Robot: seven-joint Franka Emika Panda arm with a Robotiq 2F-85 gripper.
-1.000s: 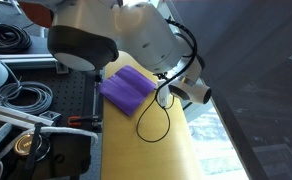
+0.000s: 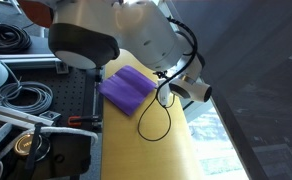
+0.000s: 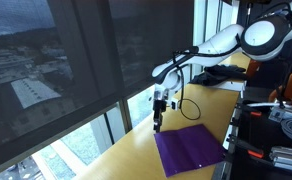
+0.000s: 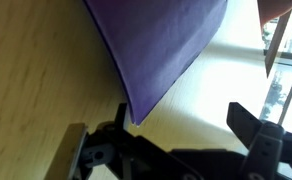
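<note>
A purple cloth [image 3: 193,151] lies spread flat on the wooden table. The same cloth [image 2: 126,92] shows beneath the arm in exterior view 1, part of it covered by the arm. My gripper [image 3: 158,126] points down close to the table at the cloth's window-side corner. Seen from the wrist, the gripper is open, its two dark fingers wide apart. A corner of the cloth [image 4: 146,70] reaches in near the left finger, and nothing is gripped. Whether the fingertips touch the cloth or table cannot be told.
A black cable loops from the arm above the table [image 2: 146,158]. A dark cloth-like heap [image 3: 221,73] lies at the table's back. The window wall [image 3: 56,80] borders one side; dark equipment with coiled cables [image 2: 28,97] borders the other. Bare table lies around the purple cloth.
</note>
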